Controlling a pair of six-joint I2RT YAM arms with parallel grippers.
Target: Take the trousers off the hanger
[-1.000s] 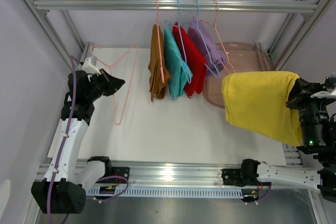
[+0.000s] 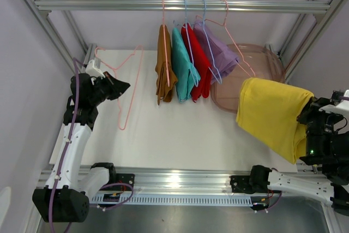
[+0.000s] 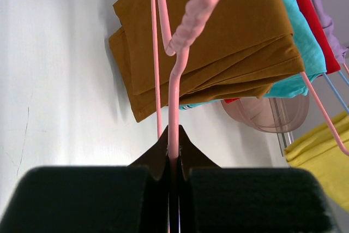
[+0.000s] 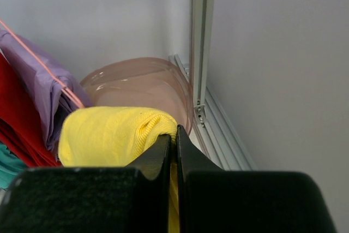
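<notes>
Yellow trousers hang folded from my right gripper, which is shut on them at the lower right; the right wrist view shows the cloth pinched between its fingertips. My left gripper is shut on a thin pink hanger, which holds no garment. Brown, teal, red and purple folded garments hang on hangers from the rail. At the right of them a pink hanger hangs with the purple garment on it.
The metal rail runs across the top. A brown plastic tray lies at the back right, partly behind the garments. The middle and front of the white board are clear.
My right gripper and the yellow trousers have moved slightly down and toward the front. The right-hand hangers have swung a little. The left arm has not moved.
</notes>
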